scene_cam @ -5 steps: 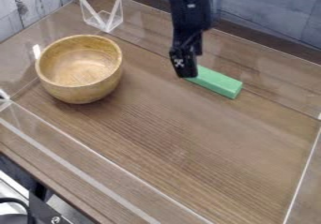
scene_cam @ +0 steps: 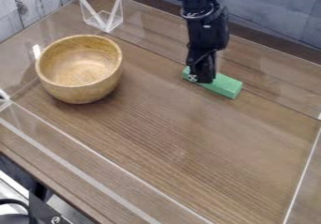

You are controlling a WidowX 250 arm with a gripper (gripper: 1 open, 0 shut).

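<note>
My gripper (scene_cam: pixel 196 73), on a dark arm reaching down from the top, is shut, its tip over the left end of a green block (scene_cam: pixel 220 85) on the wooden table (scene_cam: pixel 175 153). Whether it touches the block is unclear.
A large wooden bowl (scene_cam: pixel 79 67) sits at the left. A clear plastic V-shaped object (scene_cam: pixel 98 17) stands at the back left. The front and right of the table are clear.
The gripper has moved right from beside the left end of the green block to over its left end. The block looks unmoved.
</note>
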